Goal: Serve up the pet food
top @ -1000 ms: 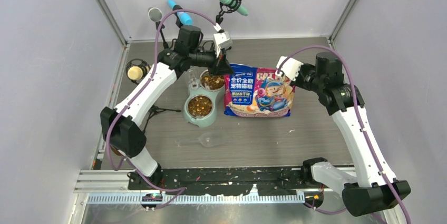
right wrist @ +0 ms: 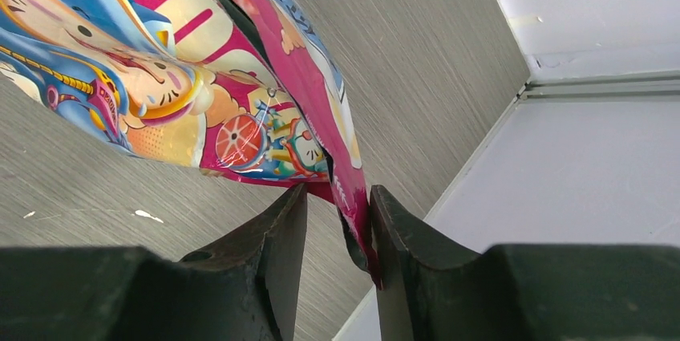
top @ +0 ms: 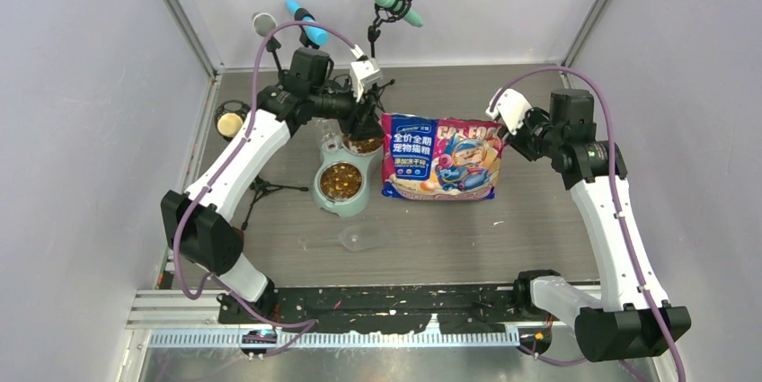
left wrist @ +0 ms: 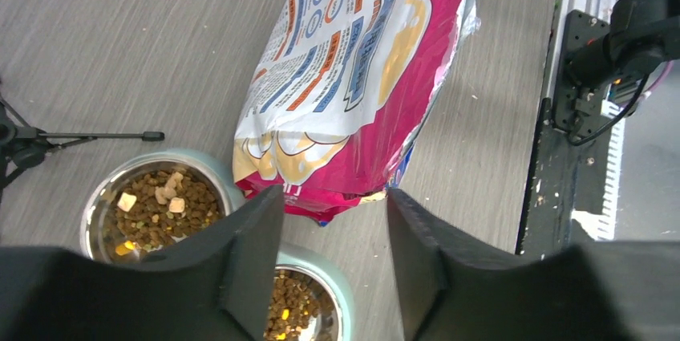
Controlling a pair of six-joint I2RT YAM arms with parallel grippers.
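A red-and-blue pet food bag stands upright on the table with its printed front facing the table's front edge. At its upper left corner my left gripper is open; in the left wrist view the fingers stand apart, the bag's end beyond them. On the other side, my right gripper is part open around the bag's pink edge strip, which lies against one finger. A dark gap shows along that edge. Left of the bag, a pale green double feeder holds brown kibble in both bowls.
A clear scoop lies in front of the feeder. Small black stands are at the left, and holders with blue and green items rise at the back. Table front right is free.
Over the last second my left gripper has shifted left and my right gripper right, outward along the bag's upper edge. Both have edged slightly outward. The bag stays put.
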